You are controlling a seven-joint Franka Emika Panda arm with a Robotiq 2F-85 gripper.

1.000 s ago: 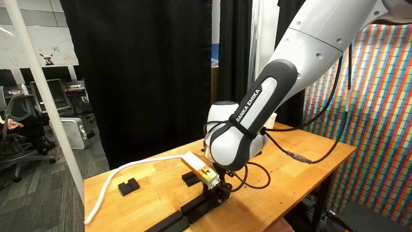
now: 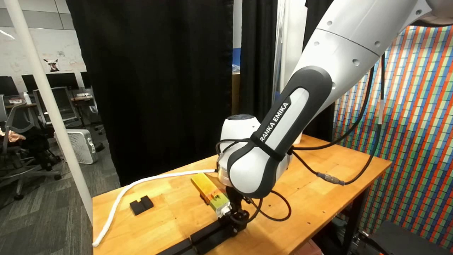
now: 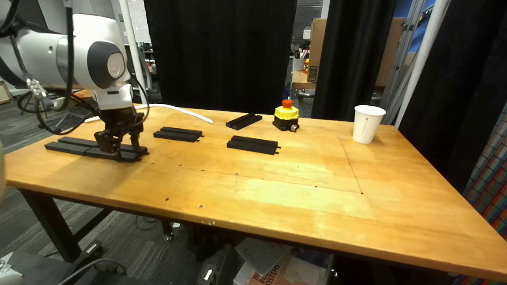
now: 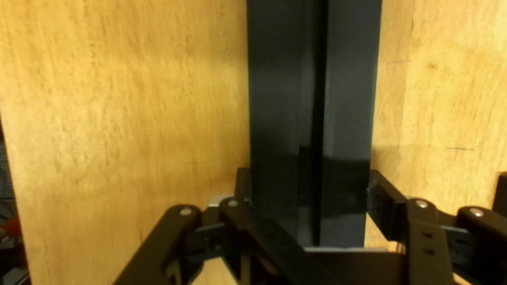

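Note:
My gripper (image 3: 127, 147) is shut across a black grooved track piece (image 3: 107, 152), near the end closer to the robot's wrist. In the wrist view, one of its fingers (image 4: 382, 204) presses the right side of the piece (image 4: 349, 118) and the other the left. A second black track piece (image 3: 66, 147) lies in line with the held one, end to end. Only a thin seam shows between them in both exterior views; whether they interlock I cannot tell. The held piece appears to be down at table level.
More black track pieces (image 3: 178, 134) lie apart on the table (image 3: 285, 199), two (image 3: 252, 145) towards the middle and one (image 3: 243, 121) at the back. A yellow emergency-stop button (image 3: 286, 115), white cup (image 3: 368, 124) and white cord (image 3: 180, 111) are also there. The front right is clear.
My gripper has come down and towards the front left in exterior view 1, carrying the track piece.

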